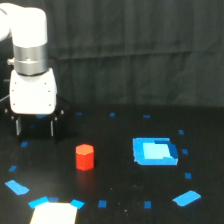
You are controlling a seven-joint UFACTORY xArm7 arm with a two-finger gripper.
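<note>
On the dark table, a red block (85, 157) with a six-sided outline sits just left of the middle in the camera view. At the left, my white arm points down, and my gripper (35, 127) stands open with its dark fingers spread apart. Nothing shows between them. The red block lies to the right of the gripper and nearer the camera, well apart from it. A shallow blue tray (140, 152) with a white patch inside rests farther right.
Small blue squares of tape dot the table. Larger blue strips lie at the front left and a blue piece (186, 198) at the front right. A pale object (54, 213) is cut off by the bottom edge. Bare table separates block and tray.
</note>
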